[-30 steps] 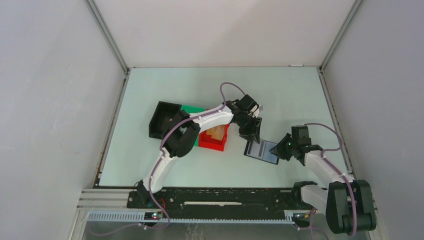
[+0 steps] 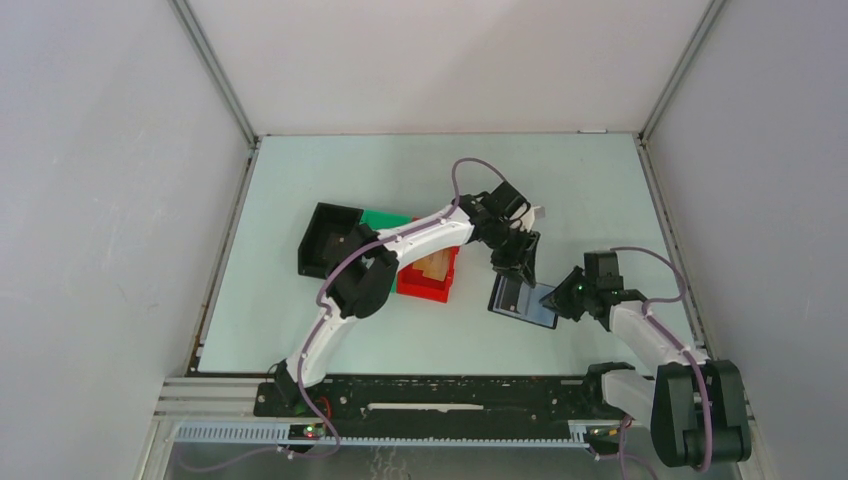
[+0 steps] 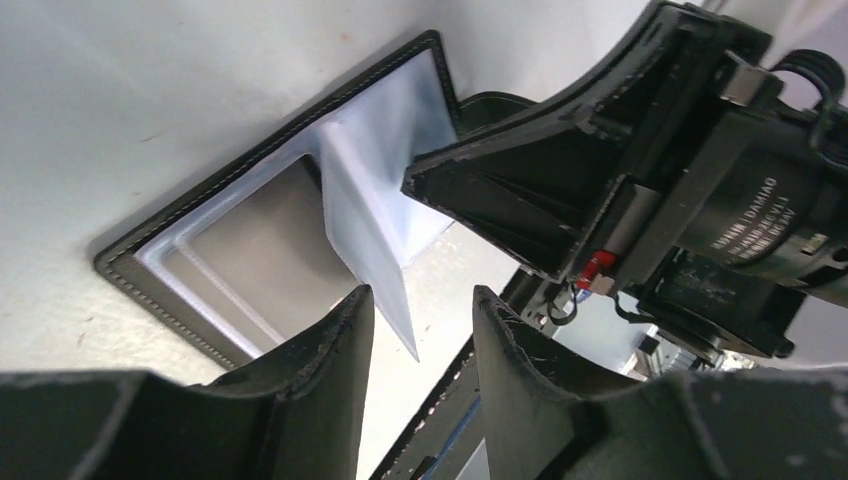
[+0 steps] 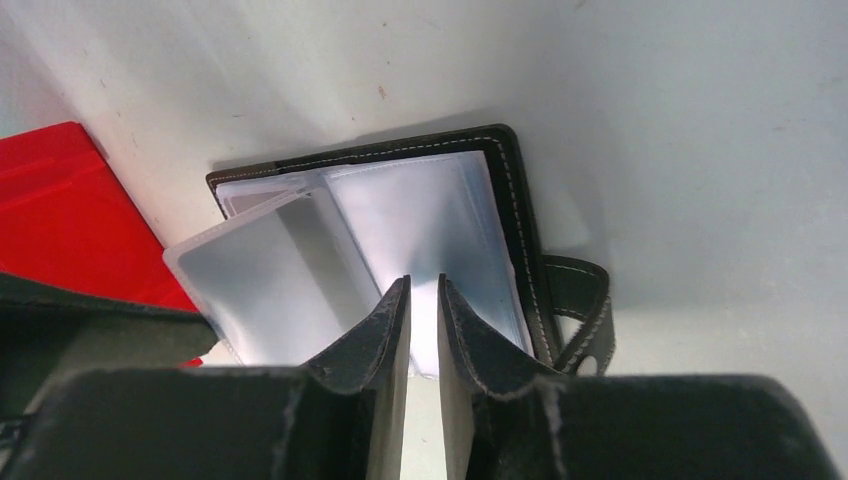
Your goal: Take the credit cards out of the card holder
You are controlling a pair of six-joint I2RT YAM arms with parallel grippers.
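The open card holder [image 2: 538, 320], black-edged with clear sleeves, lies flat on the table. Near its upper left edge, my left gripper stands open, and the free edge of a lifted clear sleeve [image 3: 365, 215] reaches between its fingertips without being clamped. Under that sleeve a grey-brown panel [image 3: 270, 255] shows; whether it is a card I cannot tell. My right gripper is closed to a narrow gap over the holder's right half, with nothing pinched there. In the right wrist view the raised sleeve [image 4: 270, 275] tilts up on the left.
Left of the holder lies a red box [image 2: 420, 287] with something tan inside, beside a green piece [image 2: 385, 220] and a black tray [image 2: 325, 240]. The holder's snap strap [image 4: 585, 320] sticks out on its right. Behind and in front, the table is clear.
My left gripper has shifted slightly right over the holder. The holder's left half, pale before, now shows dark where the sleeve has lifted. The right arm has stayed still.
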